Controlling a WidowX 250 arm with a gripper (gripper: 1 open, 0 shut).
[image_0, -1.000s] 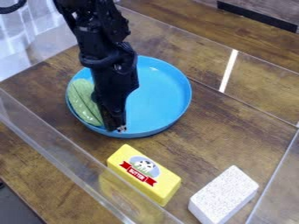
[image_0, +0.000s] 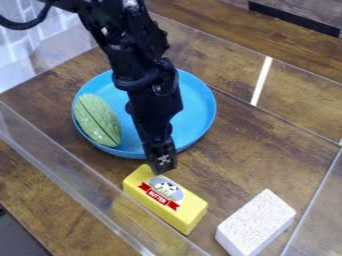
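My black gripper (image_0: 160, 160) hangs open over the front right rim of a blue bowl (image_0: 194, 100), its tips just above a yellow butter box (image_0: 164, 200) with a red label. In the bowl's left part lies a pale green elongated item (image_0: 96, 120), apart from the gripper. Nothing shows held between the fingers.
A white speckled block (image_0: 254, 222) lies at the front right. A clear plastic wall runs along the lower left and another edge at the right. The wooden surface (image_0: 267, 140) is bare right of the bowl.
The gripper has moved right and toward the front, away from the green item and out toward the butter box. The objects lie as before.
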